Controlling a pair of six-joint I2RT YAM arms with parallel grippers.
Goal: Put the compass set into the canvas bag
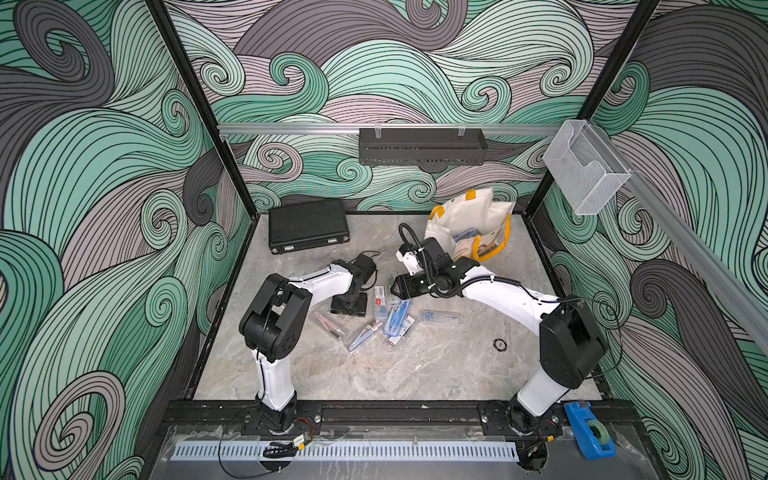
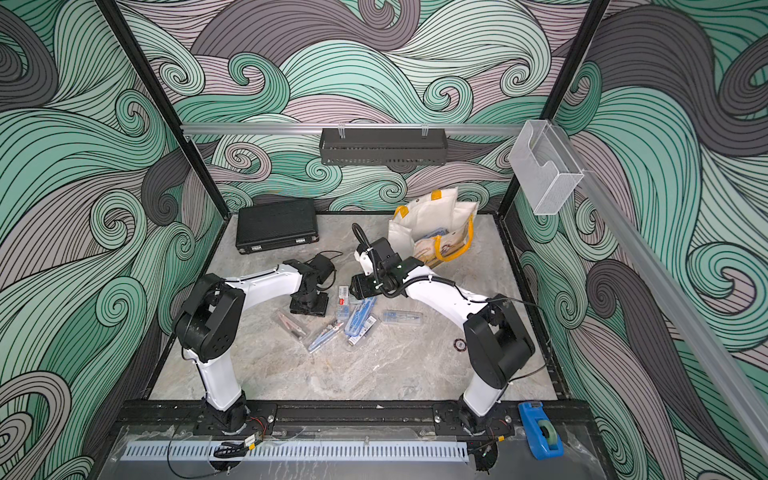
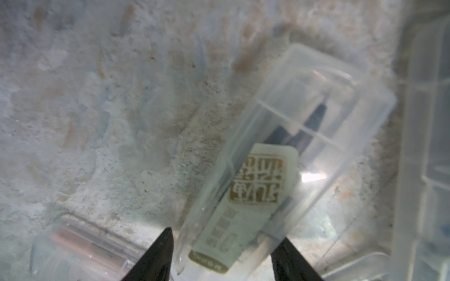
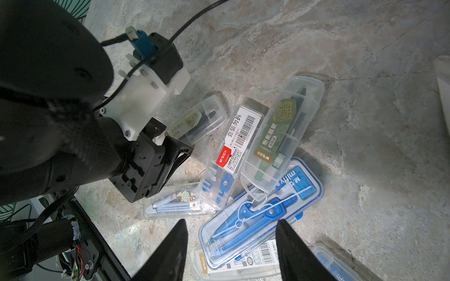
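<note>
Several clear compass cases lie loosely grouped mid-table. In the left wrist view, a case with a pale label and gold print [image 3: 267, 173] runs between the spread fingers of my left gripper; whether they touch its sides, I cannot tell. From the right wrist view, that case [image 4: 197, 119] is partly hidden by the left arm. My right gripper hangs open over a blue case [image 4: 264, 213], with nothing gripped. Around it are a red-labelled case [image 4: 233, 154] and a green-labelled case [image 4: 283, 131]. The canvas bag [image 1: 472, 209] stands open at back right, something bluish inside.
A black briefcase [image 1: 308, 224] occupies the back left. Another clear case [image 1: 441, 317] lies right of the group, and a small dark ring [image 1: 500, 345] farther right. The front of the table is bare. Both arms work close together.
</note>
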